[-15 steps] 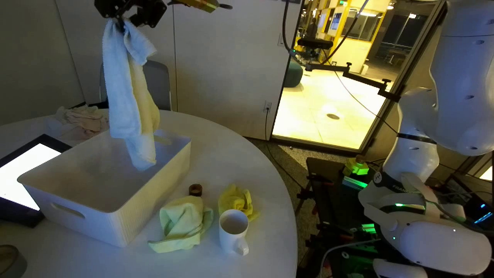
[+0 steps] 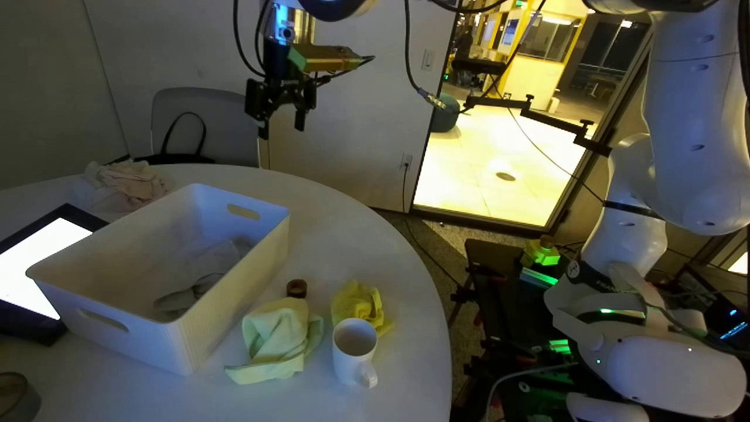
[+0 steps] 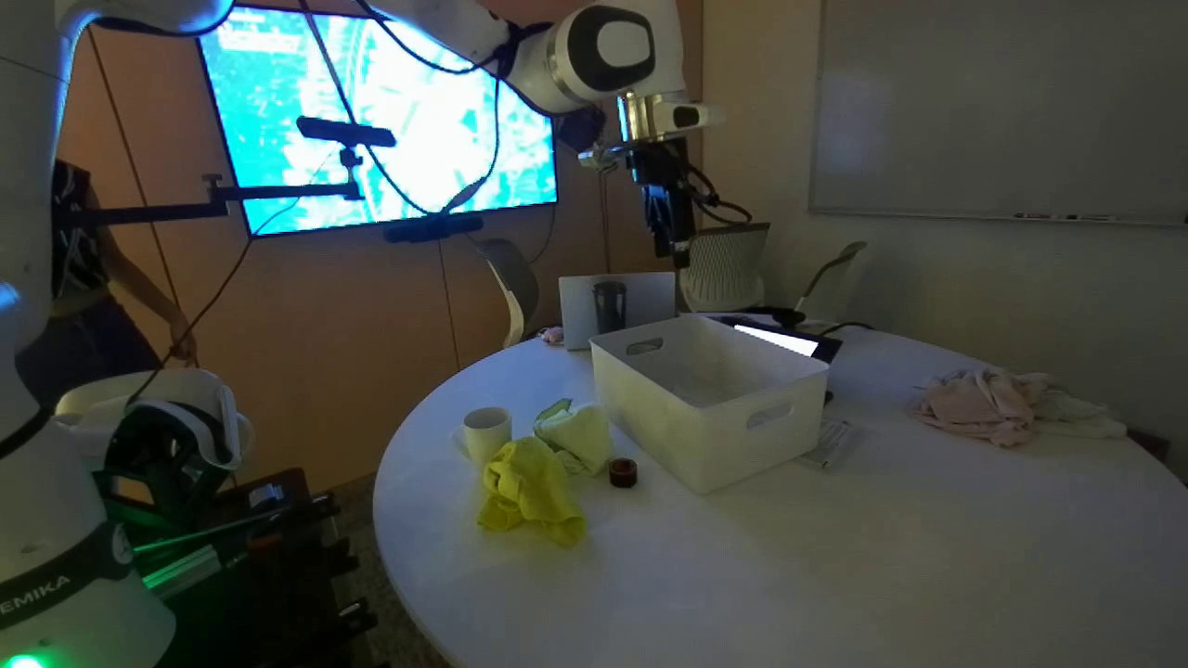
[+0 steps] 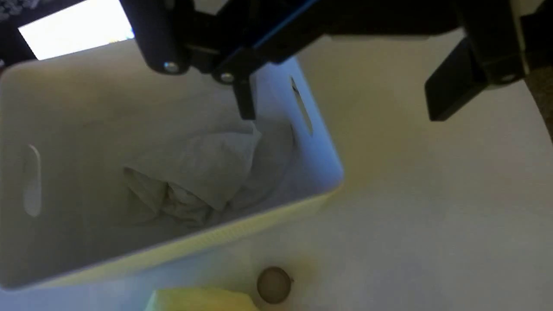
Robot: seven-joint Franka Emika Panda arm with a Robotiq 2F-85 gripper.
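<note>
My gripper [image 2: 281, 126] hangs open above the far right end of the white bin, nothing between its fingers. In the wrist view the fingertips [image 4: 456, 85] stand wide apart, one over the bin and the other past its rim over bare table. A pale towel [image 4: 202, 160] lies crumpled on the floor of the white bin [image 3: 724, 440], against its end wall. Outside the bin are a light green cloth [image 2: 278, 337], a yellow cloth [image 3: 529, 490], a white mug [image 2: 353, 351] and a small dark round roll [image 3: 623, 473], all resting on the table.
A lit screen [image 2: 31, 264] stands beside the bin's far side. Pinkish and white cloths [image 3: 986, 406] lie in a heap farther off. A laptop [image 3: 579, 306] with a dark cup [image 3: 609, 306] stands at the table's edge. Wide stretches of the white table [image 3: 891, 534] are clear.
A second ago the pale towel dangled from my gripper over the bin. It now lies inside the bin; the gripper is empty and has moved right and lower in exterior view 1.
</note>
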